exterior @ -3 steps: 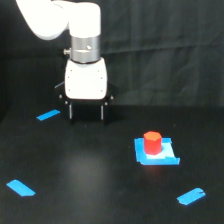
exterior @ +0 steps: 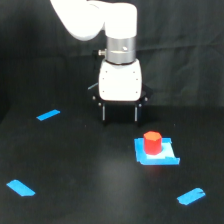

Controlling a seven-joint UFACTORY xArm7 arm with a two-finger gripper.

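Observation:
A red, faceted block (exterior: 152, 143) rests on a white patch edged with blue tape (exterior: 170, 158), right of centre in the camera view. Behind it and to its left, my gripper (exterior: 120, 118) hangs from the white arm, pointing down. Its two dark fingers are spread apart, with nothing visible between them. The dark fingertips are hard to make out against the black background.
Blue tape strips lie at the back left (exterior: 48, 115), front left (exterior: 20, 188) and front right (exterior: 191, 196) of the black surface. The rest of that surface looks clear.
My arm and gripper have moved right in the view, closer to the red block. The gripper was open before as well. The block and tape have not moved.

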